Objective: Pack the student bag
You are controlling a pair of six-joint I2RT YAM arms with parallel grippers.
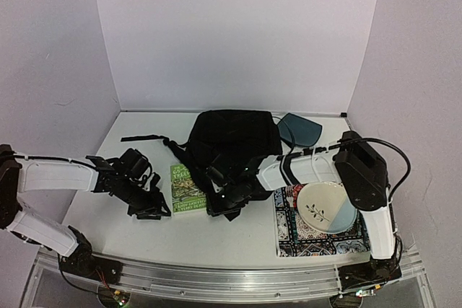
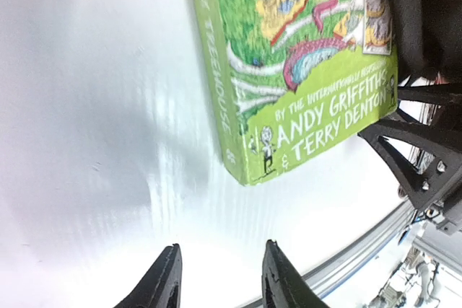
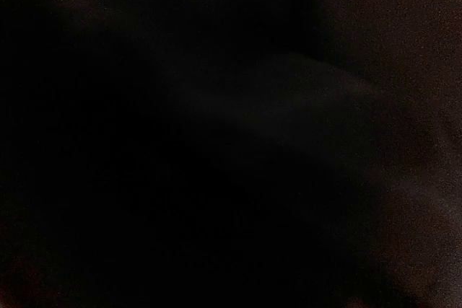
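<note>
A thick green book (image 1: 189, 191) lies flat left of centre on the table, its cover up. The black bag (image 1: 234, 133) slumps behind it, partly over the book's right side. My left gripper (image 1: 160, 214) is just left of the book; in the left wrist view its fingers (image 2: 167, 279) stand apart with nothing between them. My right gripper (image 1: 214, 212) is at the book's front right corner. The left wrist view shows its fingers (image 2: 415, 167) at that corner. The right wrist view is nearly all dark.
A patterned mat (image 1: 285, 239) with a plate (image 1: 321, 203) on it is at the right. A dark blue-grey flat item (image 1: 301, 129) sits behind, right of the bag. Bare table lies in front and at far left.
</note>
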